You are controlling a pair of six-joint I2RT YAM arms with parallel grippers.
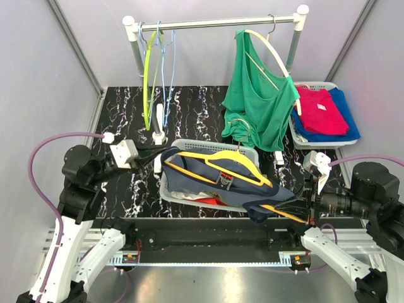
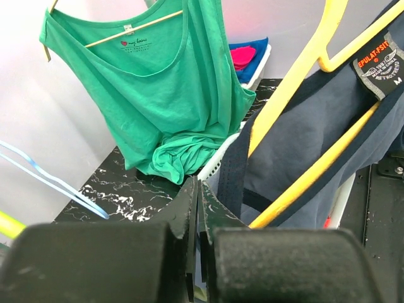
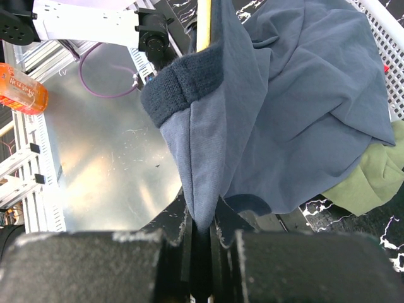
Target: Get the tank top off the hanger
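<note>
A slate-blue tank top (image 1: 199,180) with a yellow hanger (image 1: 230,154) inside it stretches between the arms above a basket; its label (image 2: 382,66) faces up. My left gripper (image 1: 161,151) is shut at the top's left end, its fingertips by the dark trim in the left wrist view, nothing clearly between them. My right gripper (image 1: 287,205) is shut on the tank top's other end; the fabric runs into its fingers in the right wrist view.
A green top (image 1: 252,107) hangs from the rail (image 1: 214,23), beside several empty hangers (image 1: 148,76). A basket of folded red and blue clothes (image 1: 325,113) stands back right; the grey basket (image 1: 183,144) is underneath the held top.
</note>
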